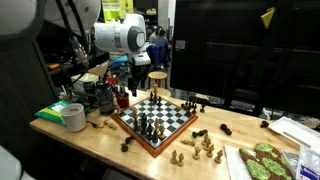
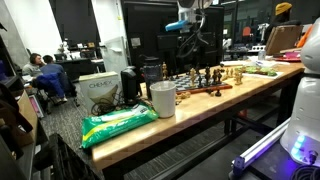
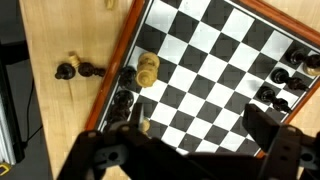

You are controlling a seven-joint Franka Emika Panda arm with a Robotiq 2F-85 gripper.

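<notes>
My gripper [image 1: 134,82] hangs in the air above the left side of the chessboard [image 1: 166,116]. In the wrist view the two dark fingers of the gripper stand wide apart, open, with nothing held between them. Below lies the checkered board [image 3: 215,62] with its brown border. A tan chess piece [image 3: 148,68] stands on the board, left of the gap. Several dark pieces [image 3: 123,100] are lined up along the left edge, partly hidden by the left finger. More dark pieces [image 3: 282,76] stand at the right. Exterior view 2 shows the gripper raised over the table.
Tan pieces [image 1: 197,152] stand loose on the table right of the board. A white mug [image 1: 74,117] and a red cup [image 1: 122,99] are at the left. A tray with green and brown patches [image 1: 262,163] and a white tray [image 1: 296,132] lie far right.
</notes>
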